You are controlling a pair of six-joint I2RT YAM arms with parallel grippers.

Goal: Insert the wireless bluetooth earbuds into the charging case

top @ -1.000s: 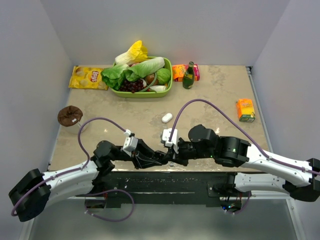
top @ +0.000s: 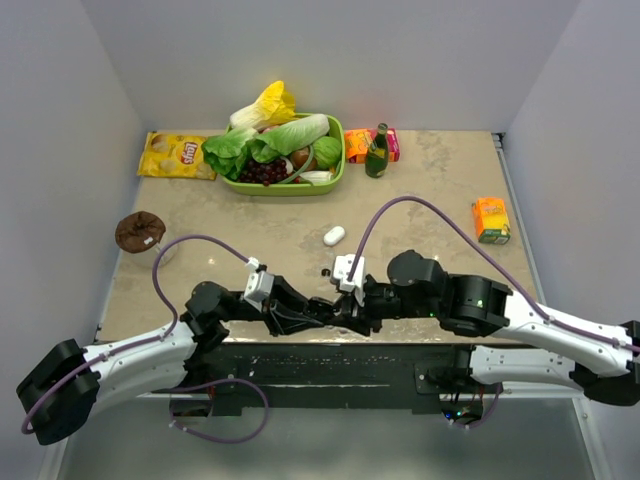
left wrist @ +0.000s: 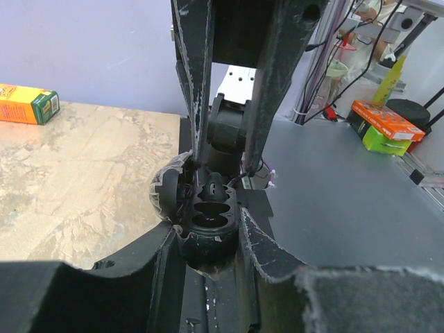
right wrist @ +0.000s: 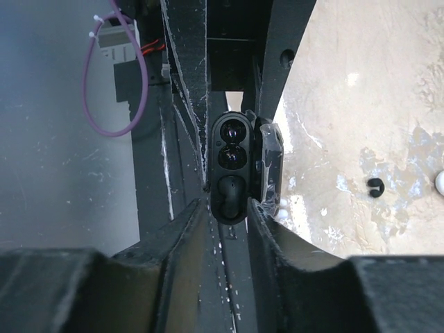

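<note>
My left gripper is shut on the black charging case (right wrist: pixel 219 163), whose lid (right wrist: pixel 271 163) stands open to one side. At one end of the case a dark earbud (left wrist: pixel 215 186) shows at its slot; whether it is fully seated I cannot tell. My right gripper is open around that end, its fingers (right wrist: pixel 258 225) apart with nothing clearly gripped. A second black earbud (right wrist: pixel 375 187) lies on the table, also visible in the top view as a small dark earbud (top: pixel 326 272). In the top view the grippers mostly hide the case.
Beyond the loose earbud lies a white rounded object (top: pixel 334 236). A green basket of vegetables (top: pixel 255 188), a bottle (top: pixel 377 152) and a chips bag (top: pixel 176 156) stand at the back. An orange box (top: pixel 491 220) is at the right; the table between is mostly clear.
My right gripper has drawn back a little to the right, away from the left one. The left arm and the things on the table have stayed put.
</note>
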